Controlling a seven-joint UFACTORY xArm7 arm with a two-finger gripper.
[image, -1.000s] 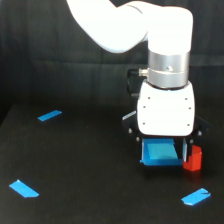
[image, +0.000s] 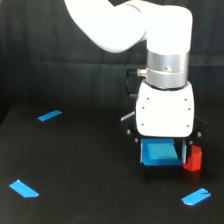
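The white robot arm reaches down from the top, its gripper over a blue square object on the black surface. The fingers come down either side of the blue object; whether they grip it is unclear. A red block stands just to the right of the blue object, partly behind the gripper's side.
Blue tape strips lie at the back left, front left and front right of the black surface. The left and middle of the surface are clear. A dark backdrop stands behind.
The gripper has shifted very slightly; otherwise little visible differs.
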